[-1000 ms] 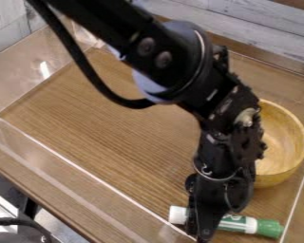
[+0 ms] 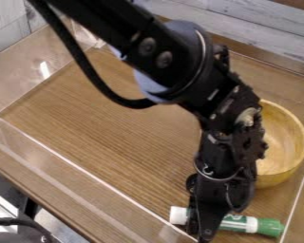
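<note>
The black gripper (image 2: 201, 224) is low at the front right of the wooden surface, its fingers around a white-and-green tube (image 2: 254, 225) that lies horizontally near the front edge. The gripper looks shut on the tube, though the fingertips are dark and partly hidden. A yellow bowl (image 2: 281, 138) stands just behind the gripper on the right, partly hidden by the arm.
The wooden surface (image 2: 91, 123) is clear on the left and middle. Clear side panels (image 2: 28, 62) line the left and front edges, and a pale plank wall (image 2: 250, 28) runs along the back.
</note>
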